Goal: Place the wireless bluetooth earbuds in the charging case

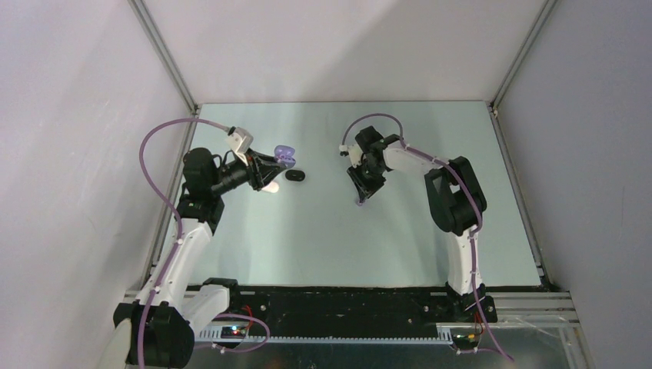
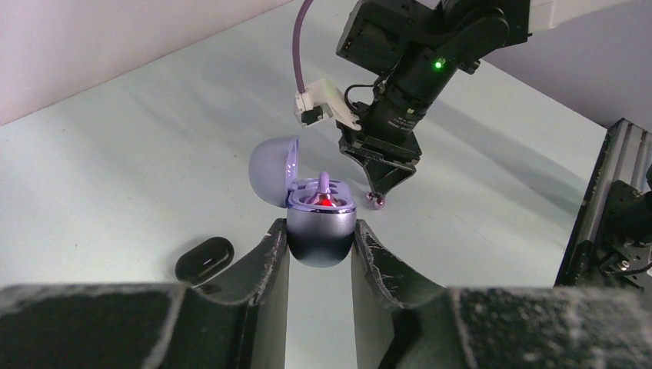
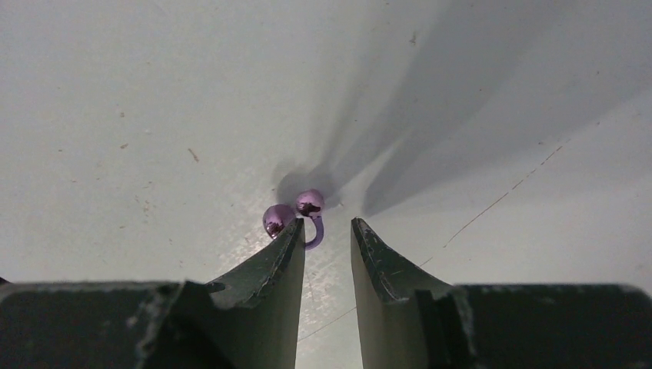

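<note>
My left gripper is shut on the open lavender charging case (image 2: 320,227), held upright with its lid raised and a purple piece with a red light inside. In the top view the case (image 1: 285,154) sits at the left gripper's tip. My right gripper is part open, low over the table, with a small purple earbud (image 3: 311,201) just beside its left finger. A second purple ball-shaped part (image 3: 277,219) lies next to it, partly behind that finger. A curved purple piece of the earbud shows between the right fingertips.
A black oval object (image 1: 294,175) lies on the table (image 1: 323,246) below the case, with a small white item (image 1: 270,187) near it. The table's front middle is clear. Walls border the back and sides.
</note>
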